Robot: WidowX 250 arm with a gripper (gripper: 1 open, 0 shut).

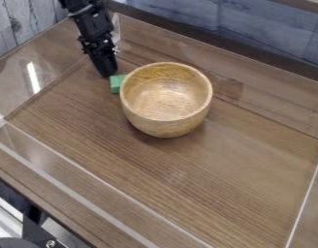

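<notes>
A large tan wooden bowl (166, 97) sits on the wooden table (213, 184), right of centre toward the back. A small green block (115, 84) lies against the bowl's left side, partly behind it. The dark gripper (101, 46) is at the upper left, above and behind the green block, apart from it. It is small and blurred; nothing shows held, and it looks shut.
The table's front and right side are clear. A lighter edge runs along the left, with dark cables or parts at the bottom left corner. The back edge of the table shows at the top right.
</notes>
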